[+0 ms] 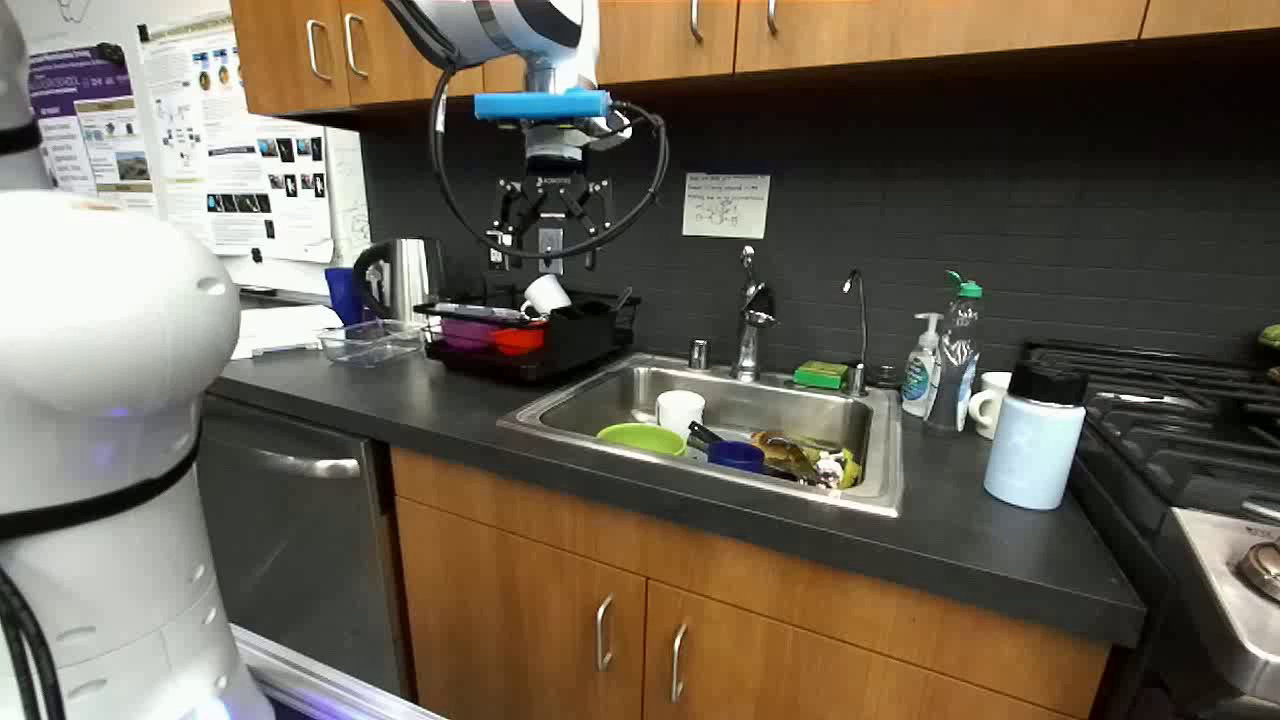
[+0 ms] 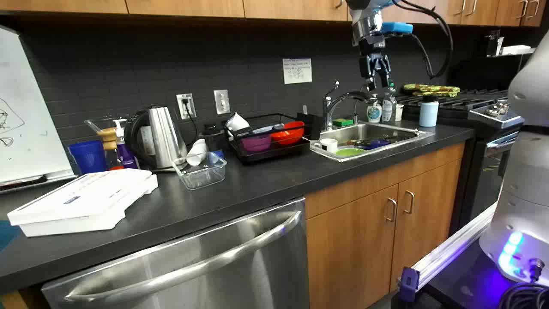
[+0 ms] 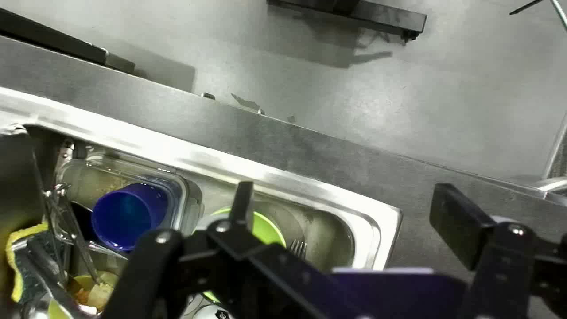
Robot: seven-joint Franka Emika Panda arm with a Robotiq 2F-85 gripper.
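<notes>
High in front of the dark backsplash hangs my gripper (image 1: 546, 246), pointing down and open, with nothing held between its fingers. In exterior view 1 it is above the black dish rack (image 1: 584, 336); the wrist view places its open fingers over the sink's end and the adjoining counter. Inside the metal sink (image 1: 888, 462) are a white mug (image 1: 680, 412), a lime-green bowl (image 1: 642, 438) and a blue cup (image 1: 735, 455). From above, the blue cup (image 3: 125, 215) rests by a clear container (image 3: 183, 186), while my gripper partly hides the green bowl (image 3: 267, 229).
A white mug (image 2: 236, 122), purple bowl (image 2: 257, 143) and red bowl (image 2: 289, 133) occupy the rack. The faucet (image 1: 750, 318) rises behind the sink. Bottles (image 1: 956, 360) and a light-blue flask (image 1: 1034, 450) stand right. Upper cabinets (image 1: 936, 36) overhang the counter.
</notes>
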